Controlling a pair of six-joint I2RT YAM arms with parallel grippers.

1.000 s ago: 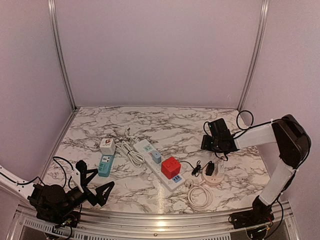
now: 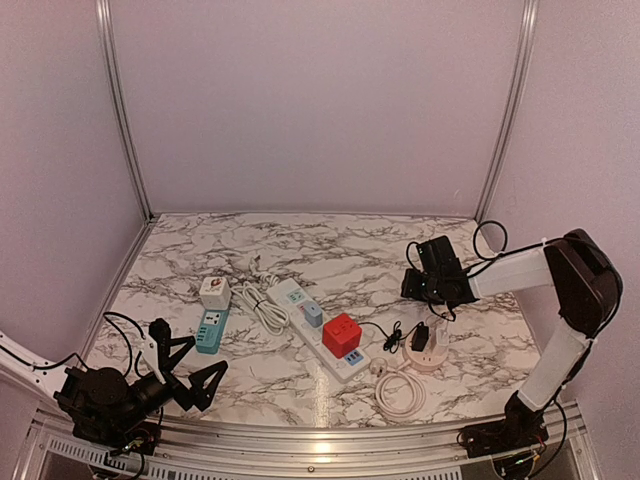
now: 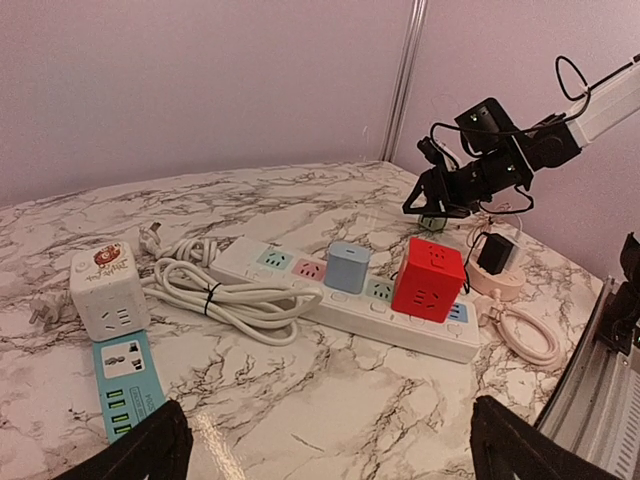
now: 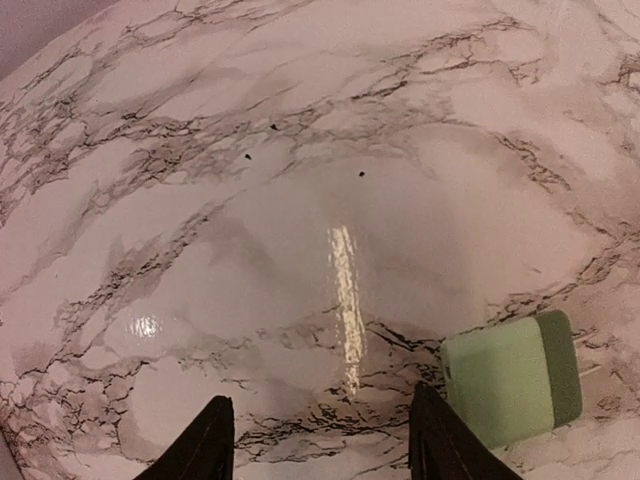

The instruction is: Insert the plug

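A pale green plug (image 4: 497, 380) with two pins lies on the marble table at the lower right of the right wrist view, beside one finger of my right gripper. That gripper's fingertips show apart with bare table visible between them; whether they hold anything lower down is hidden. In the top view the right gripper (image 2: 410, 290) is low at the right rear. My left gripper (image 2: 200, 370) stands open at the front left, nothing between its fingers. A long white power strip (image 2: 295, 295) carries a light blue plug (image 2: 312, 315) and a red cube (image 2: 342, 335).
A teal strip (image 2: 211, 328) and white cube (image 2: 215, 291) sit left, beside coiled white cable (image 2: 268, 312). A round pinkish socket (image 2: 430, 355) with a black plug (image 2: 420, 336) and coiled cord (image 2: 400, 400) lies front right. The back table is otherwise clear.
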